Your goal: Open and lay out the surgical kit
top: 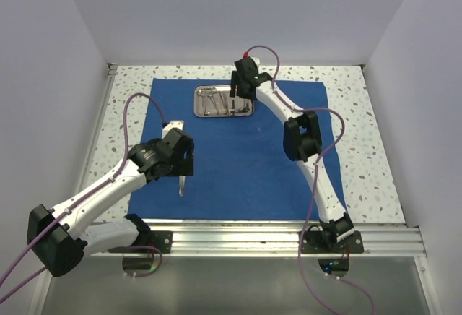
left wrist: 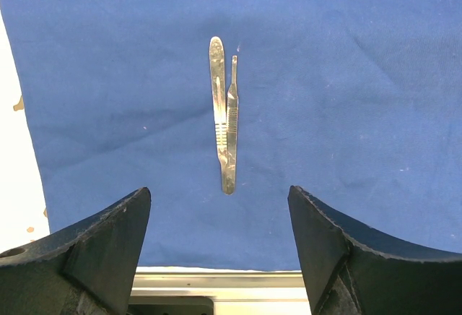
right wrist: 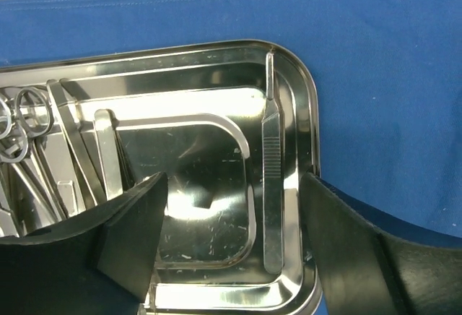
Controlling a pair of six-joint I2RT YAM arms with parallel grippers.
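Observation:
A steel tray (top: 224, 113) of instruments sits at the back of the blue cloth (top: 238, 178). In the right wrist view scissors (right wrist: 32, 109) and tweezers crowd its left side, while a slim handled instrument (right wrist: 272, 185) lies along the right wall. My right gripper hangs over the tray's right end, open, its fingers either side of that end with nothing gripped. My left gripper is open above the cloth's left part, over two handled instruments, a longer one (left wrist: 218, 91) and a narrower one (left wrist: 232, 134), lying side by side.
The middle and right of the cloth are clear. A speckled table border (top: 368, 178) surrounds the cloth, with walls at the back and sides and a metal rail along the front.

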